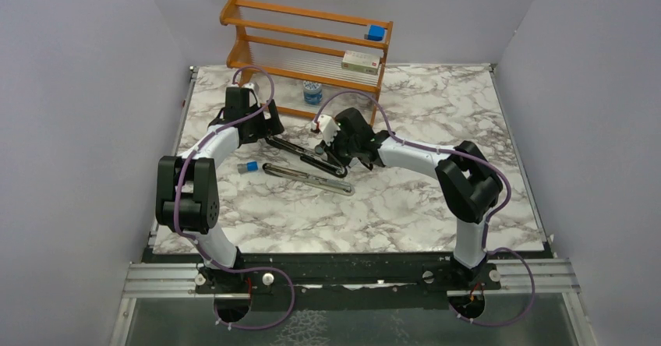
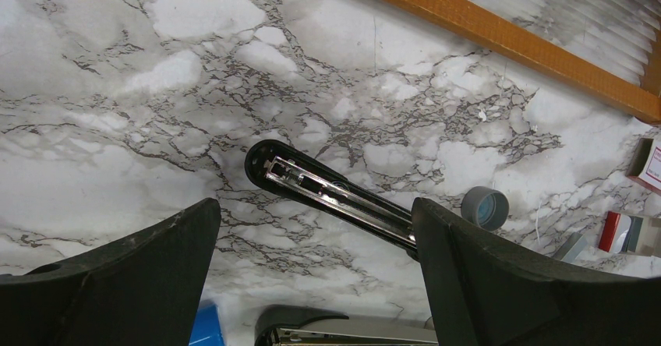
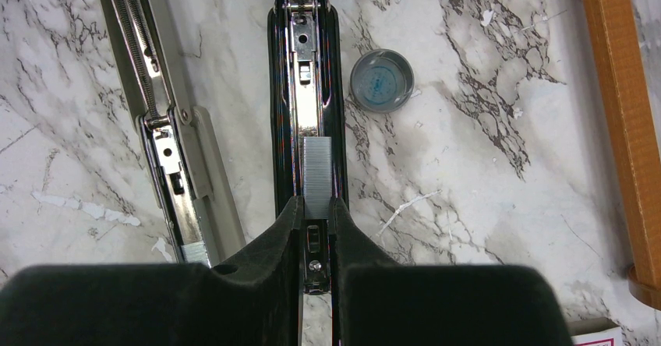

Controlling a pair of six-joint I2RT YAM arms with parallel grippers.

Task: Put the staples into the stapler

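A black stapler (image 1: 292, 150) lies opened out flat on the marble table, its metal channel facing up. In the right wrist view, a grey strip of staples (image 3: 317, 171) lies lengthwise over the channel of that stapler (image 3: 340, 128). My right gripper is shut on the near end of the strip. Whether the strip sits fully down in the channel, I cannot tell. My left gripper is partly open above the other end of the black stapler (image 2: 327, 194), with nothing gripped. A second, grey stapler (image 1: 308, 178) lies opened beside it, staples showing in its channel.
Close to the black stapler stands a small round grey container (image 3: 382, 81). A blue-and-grey object (image 1: 248, 167) lies at the left. Behind is a wooden rack (image 1: 312, 73) holding a box (image 1: 360, 61). The table's front and right are clear.
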